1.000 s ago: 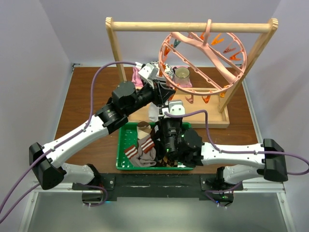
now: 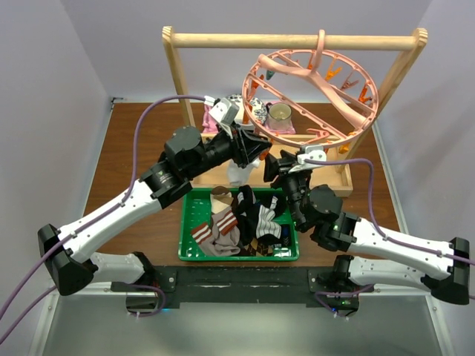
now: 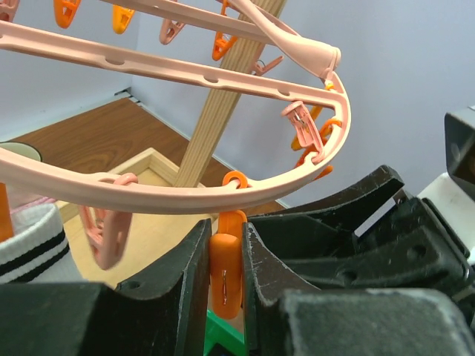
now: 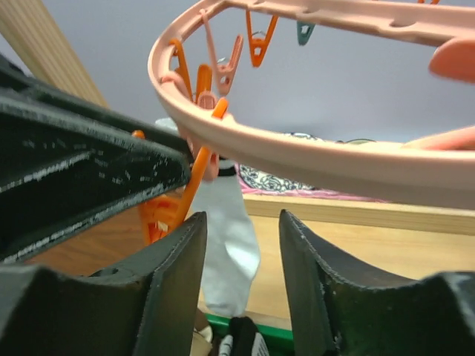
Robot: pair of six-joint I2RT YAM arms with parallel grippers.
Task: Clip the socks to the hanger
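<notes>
The pink round hanger (image 2: 321, 139) hangs from the wooden rack, with orange and pink clips around its ring. My left gripper is shut on an orange clip (image 3: 226, 273) hanging from the ring. A white sock with dark stripes (image 3: 30, 248) hangs at the ring's left in the left wrist view; a white sock (image 4: 226, 245) also shows behind the clips in the right wrist view. My right gripper is open below the ring, with no object held between its fingers.
A green bin (image 2: 189, 245) holds several loose socks below. The wooden rack (image 2: 223, 41) frames the hanger, and a cup (image 2: 279, 115) stands behind the wooden base.
My right arm has moved to the right, away from the left gripper, which has shifted slightly left in the top view. The hanger's ring has shifted slightly.
</notes>
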